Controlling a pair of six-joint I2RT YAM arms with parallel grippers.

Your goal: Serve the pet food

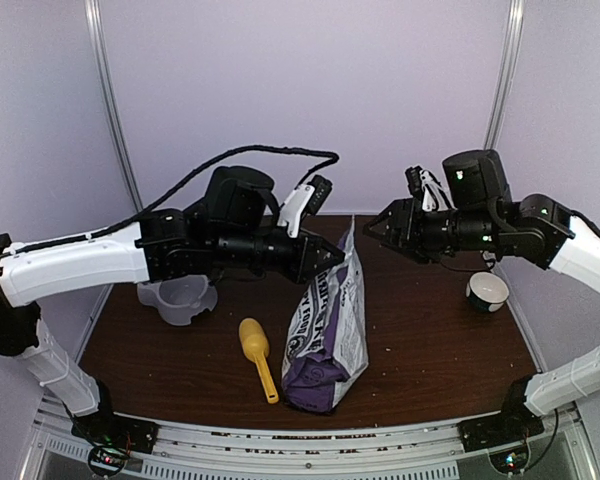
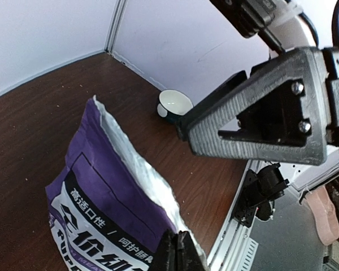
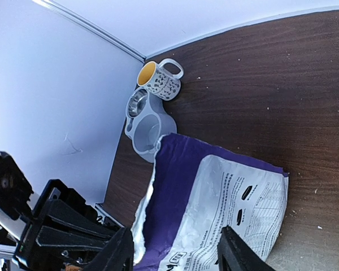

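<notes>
The purple and white pet food bag (image 1: pixel 320 350) stands upright in the middle of the table (image 1: pixel 430 370). My left gripper is shut on the rim of the bag's top. My right gripper is open, right of the bag's top in the top view, with nothing held. A yellow scoop (image 1: pixel 260 360) lies left of the bag. A pale bowl holder (image 1: pixel 177 298) sits at the left in the top view and shows in the right wrist view (image 3: pixel 147 130).
A small white and dark cup (image 1: pixel 487 290) stands at the right. A patterned mug (image 3: pixel 164 84) is beside the bowl holder in the right wrist view. The table's front right is clear.
</notes>
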